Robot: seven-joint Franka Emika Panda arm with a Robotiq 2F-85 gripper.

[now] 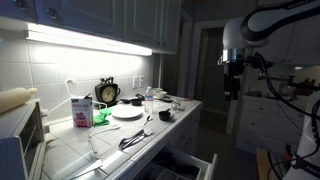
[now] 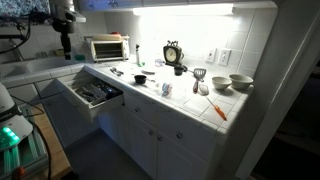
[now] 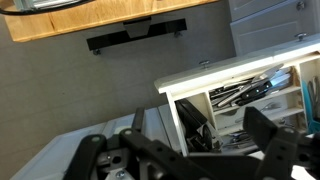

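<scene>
My gripper (image 1: pixel 231 96) hangs in the air to the right of the counter, pointing down. In the wrist view its two dark fingers stand wide apart at the bottom, so the gripper is open with nothing between them. Below it, toward the right of that view, lies a pulled-out white drawer (image 3: pixel 172 98) with dark-handled utensils (image 3: pixel 195 122) and metal cutlery (image 3: pixel 250 90) in its sections. The second exterior view also shows the open drawer (image 2: pixel 108 101), below and to the right of my gripper (image 2: pixel 67 52).
On the white counter (image 1: pixel 85 148) are a plate (image 1: pixel 127 111), a black clock (image 1: pixel 107 91), a box (image 1: pixel 82 112), utensils (image 1: pixel 136 139) and a dark bowl (image 1: pixel 165 116). Two bowls (image 2: pixel 241 82) and a toaster oven (image 2: pixel 106 48) stand there too. Open floor (image 3: pixel 110 85) lies under my gripper.
</scene>
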